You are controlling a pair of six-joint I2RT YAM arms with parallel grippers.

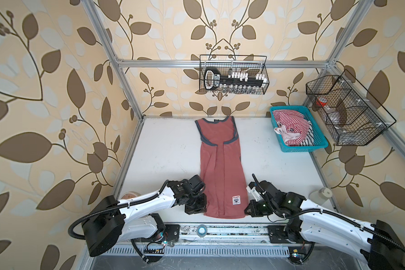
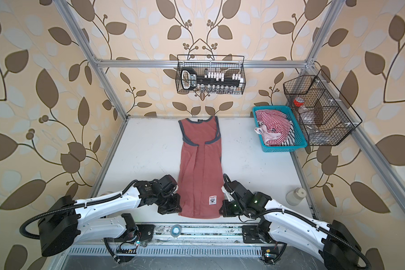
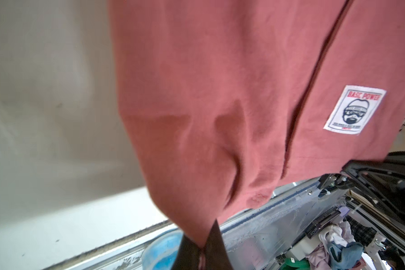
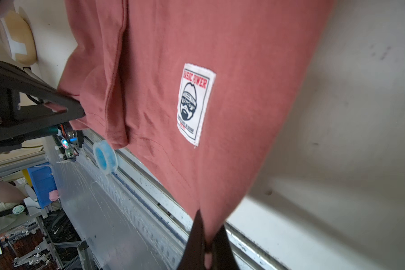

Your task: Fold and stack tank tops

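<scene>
A brick-red tank top (image 1: 222, 162) with dark grey trim lies lengthwise on the white table, its sides folded inward and its neck end at the far edge. Its hem end is raised toward the near edge, a white patch (image 4: 195, 104) near the right corner. My left gripper is shut on the left hem corner, the cloth bunched between its fingertips. On the right hem corner my right gripper is shut, cloth gathered into its tips. From above, the tips of both grippers are partly hidden by the arms.
A teal basket (image 1: 321, 145) holding striped garments stands at the far right. A white bottle (image 2: 296, 196) sits near the right edge. A roll of blue tape (image 1: 201, 230) lies on the front rail. Table on both sides of the top is otherwise bare.
</scene>
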